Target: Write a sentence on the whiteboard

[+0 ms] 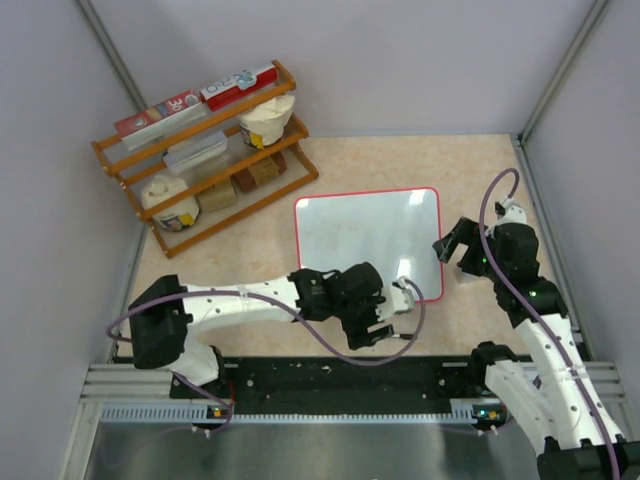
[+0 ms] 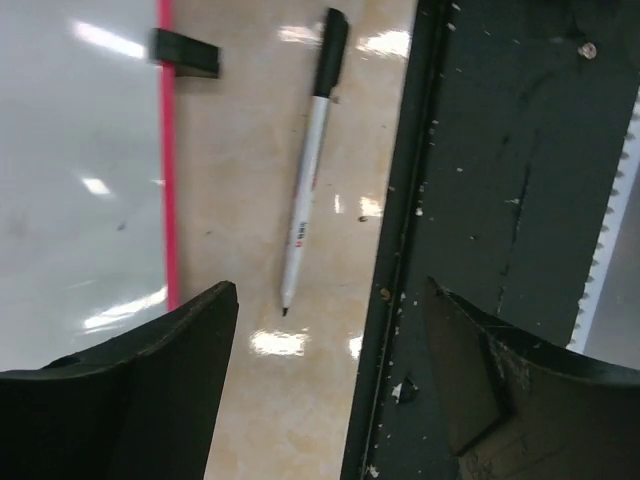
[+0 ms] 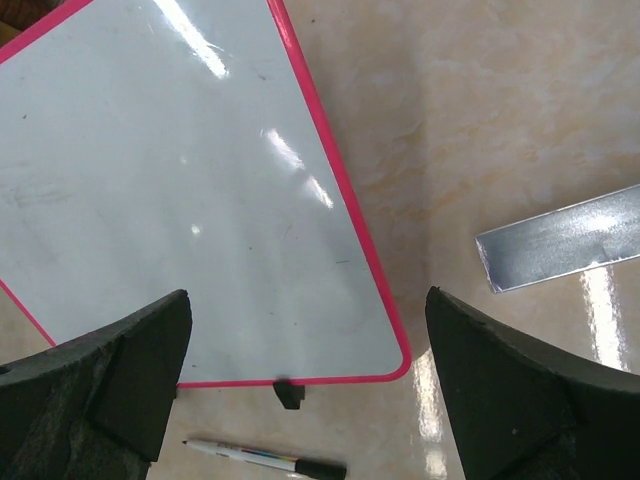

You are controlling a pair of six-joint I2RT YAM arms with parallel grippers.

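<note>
The whiteboard point(image 1: 365, 235), blank with a red rim, lies flat on the table, its lower left part hidden by my left arm in the top view. Below its front edge lies a white marker with a black cap; in the right wrist view the marker point(image 3: 243, 454) shows its dark tip on the left. My left gripper hangs above the marker with fingers apart and nothing between them. Beside the board's right edge, my right gripper stands open and empty, looking down on the board's corner.
A grey eraser-like block point(image 3: 565, 238) lies to the right of the board. At the back left stands a wooden rack point(image 1: 235, 190) with boxes and bags. Black clips point(image 3: 289, 393) stick out from the board's front edge, and the table's dark front edge is close to the marker.
</note>
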